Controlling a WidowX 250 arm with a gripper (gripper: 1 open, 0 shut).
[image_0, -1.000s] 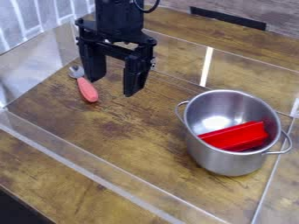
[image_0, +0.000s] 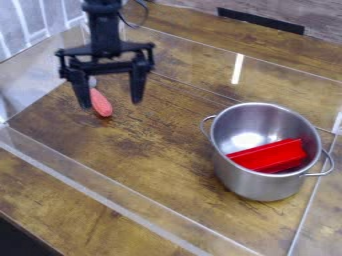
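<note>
My gripper (image_0: 110, 86) is open, its dark fingers blurred, hanging above the left part of the wooden table (image_0: 147, 160). A small pink-red object (image_0: 99, 106) lies on the table just below and between the fingers; whether they touch it I cannot tell. On the right stands a steel pot (image_0: 254, 180) with two side handles, a red block (image_0: 267, 154) lying inside it.
Clear strips or panels edge the table at the left and front. The middle and back of the table are free. A white stripe (image_0: 238, 68) marks the wood toward the back right.
My gripper has moved slightly left, to over the pink-red object. The pot and red block have not moved.
</note>
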